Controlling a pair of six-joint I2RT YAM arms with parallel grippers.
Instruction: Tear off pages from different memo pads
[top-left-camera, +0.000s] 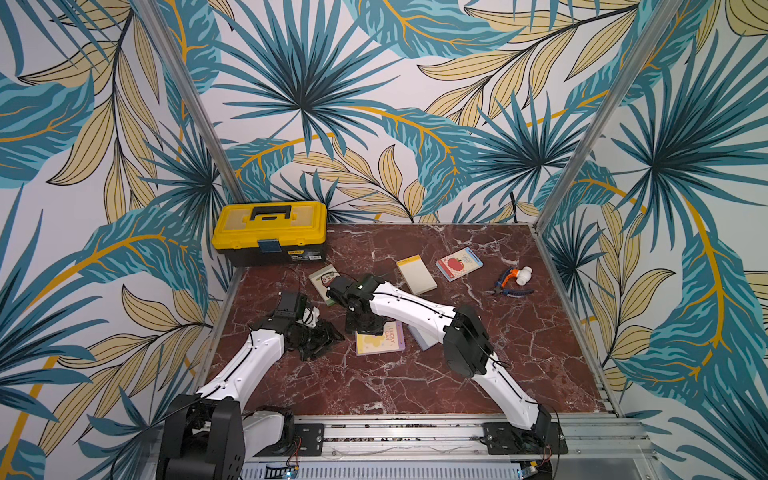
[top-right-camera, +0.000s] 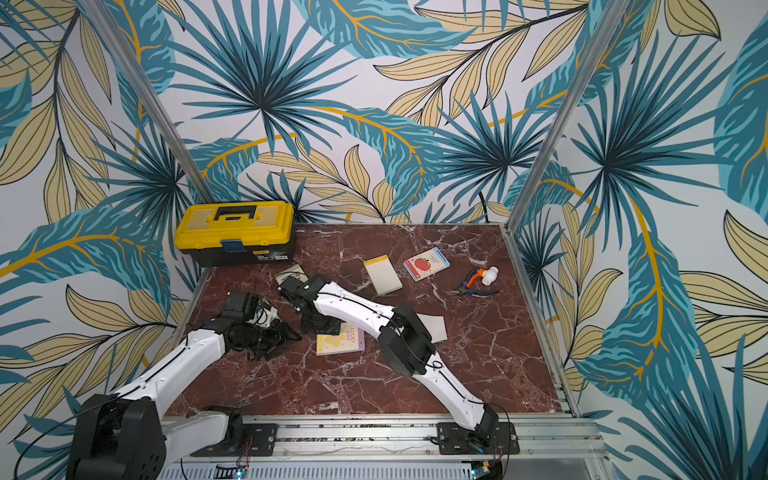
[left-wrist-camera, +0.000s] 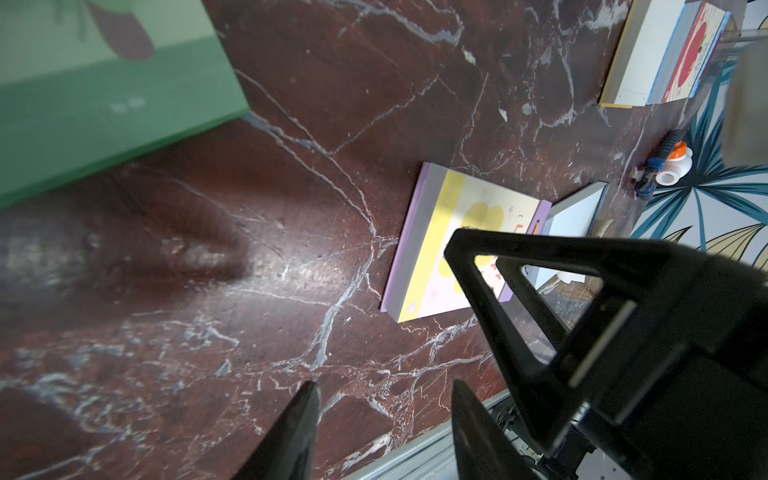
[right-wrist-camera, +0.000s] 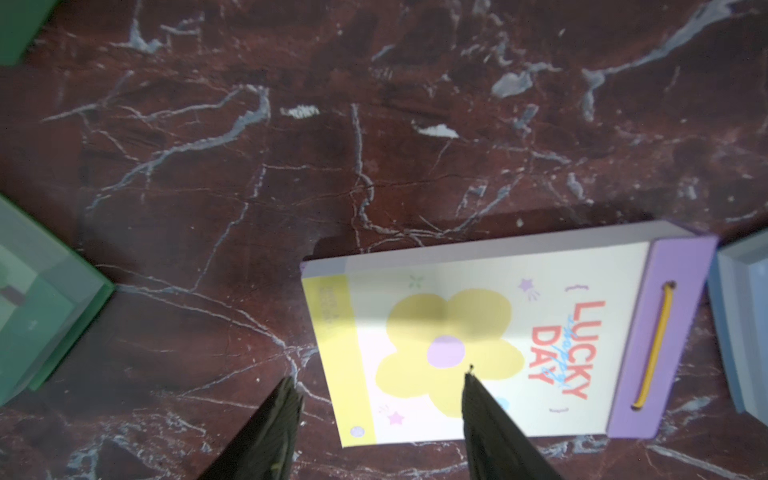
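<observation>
A yellow-flower memo pad (right-wrist-camera: 432, 416) with a purple base lies flat on the marble table. My right gripper is open above it, nothing held; the fingertips look down over the flower cover. To the pad's left, my left gripper is also open and empty, over bare table. The green memo pad (left-wrist-camera: 120, 104) lies behind it, partly covered by my right gripper in the top left view. Farther back are a cream pad with an orange band (top-left-camera: 417, 277) and a red-apple pad (top-left-camera: 459, 265). A blue-edged pad (right-wrist-camera: 748, 320) sits right of the flower pad.
A loose white sheet (top-right-camera: 434, 326) lies right of my right forearm. Orange-and-blue pliers with a white object (top-left-camera: 522, 276) lie at the right. The yellow-lidded toolbox (top-left-camera: 269, 225) stands at the back left. The front right of the table is clear.
</observation>
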